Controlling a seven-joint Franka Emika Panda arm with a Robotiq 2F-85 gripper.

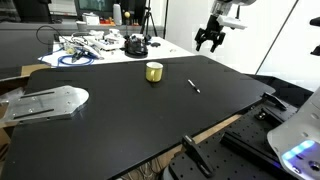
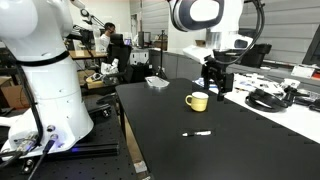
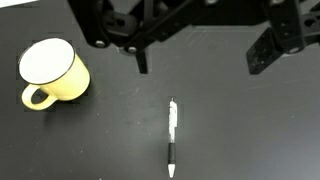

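My gripper [image 1: 206, 44] hangs above the dark table, its two fingers well apart and the space between them empty. The wrist view looks down past the gripper onto the table. A yellow mug [image 3: 55, 72] with a white inside stands off to the left there, its handle toward the lower left. Nearer the lower middle lies a slim white pen [image 3: 172, 135] with a dark grip. The first exterior view has the mug [image 1: 153, 72] upright and the pen [image 1: 194, 87] flat to its right. In the second exterior view, the mug [image 2: 197, 102] stands behind the pen [image 2: 197, 134].
A silver plate-like piece [image 1: 46, 104] lies at the left of the table in the first exterior view. Cables and gear [image 1: 85, 47] clutter a white surface beyond the far edge. The dark tabletop [image 1: 110, 130] is largely clear around the pen and mug.
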